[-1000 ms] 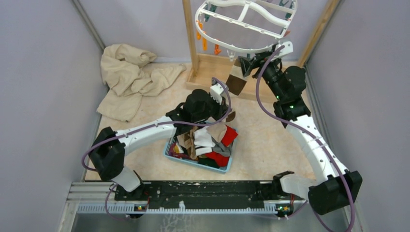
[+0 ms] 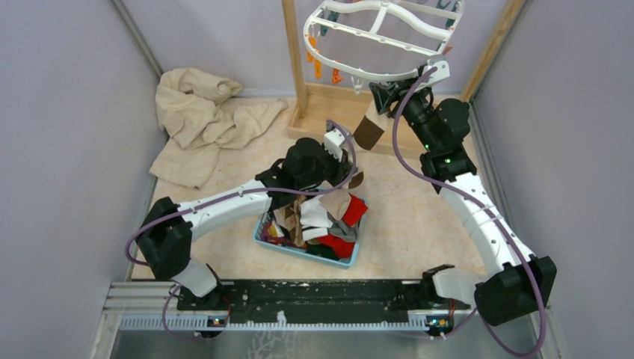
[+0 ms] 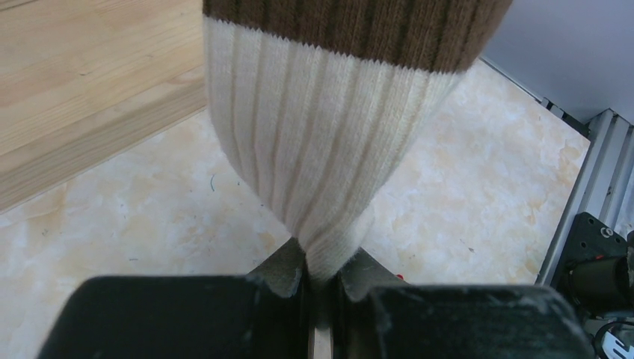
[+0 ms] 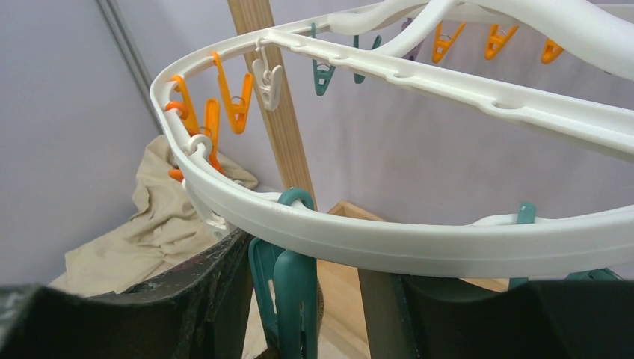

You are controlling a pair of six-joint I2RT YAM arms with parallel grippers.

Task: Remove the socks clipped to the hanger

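Note:
The white hanger (image 2: 374, 76) hangs at the top of the top view. Just under its front rim, one cream-and-brown sock (image 2: 368, 133) hangs beside my right gripper (image 2: 385, 97). In the right wrist view a green clip (image 4: 297, 299) on the rim stands between the parted fingers, with space on its right side; the clip's lower end is cut off. Lower left, my left gripper is shut on a cream part of that same ribbed sock (image 3: 321, 127), whose brown band fills the top of the left wrist view.
A light blue basket (image 2: 299, 252) of clothes stands below the left gripper. Orange clips (image 4: 238, 101) and other green ones hang along the hanger. Beige cloth (image 2: 213, 127) lies at left, a wooden base (image 2: 321, 101) behind. Floor at right is clear.
The right gripper has shifted slightly up and left at the hanger's front rim, and the sock's upper part has shifted a little right and down. My left arm looks still.

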